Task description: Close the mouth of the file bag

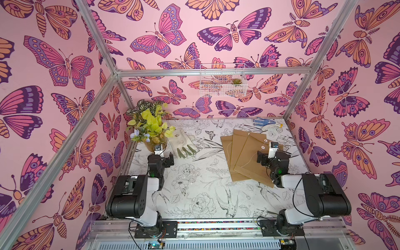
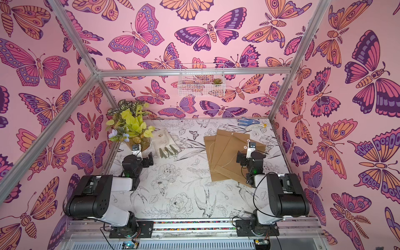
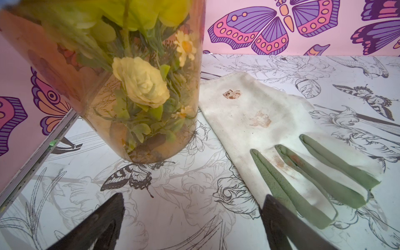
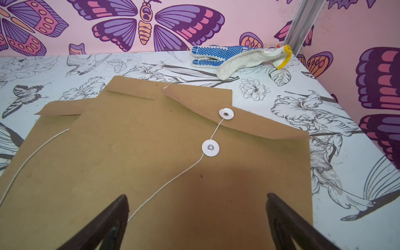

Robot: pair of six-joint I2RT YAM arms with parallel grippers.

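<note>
Several brown file bags (image 1: pixel 245 154) lie overlapping on the right half of the table. The top bag (image 4: pixel 175 200) has a flap (image 4: pixel 266 127) across its far end, a white button (image 4: pixel 226 113) on the flap, another button (image 4: pixel 210 147) below it, and a string running between and beyond them. My right gripper is open above the bags, nothing between its fingers. My left gripper is open over the table's left side, facing the vase and glove, holding nothing.
A vase of flowers (image 3: pixel 145 104) stands back left beside a white-green glove (image 3: pixel 254 112). Blue-white gloves (image 4: pixel 245 62) lie back right. The wire basket (image 1: pixel 223 89) hangs on the back wall. The front middle of the table is clear.
</note>
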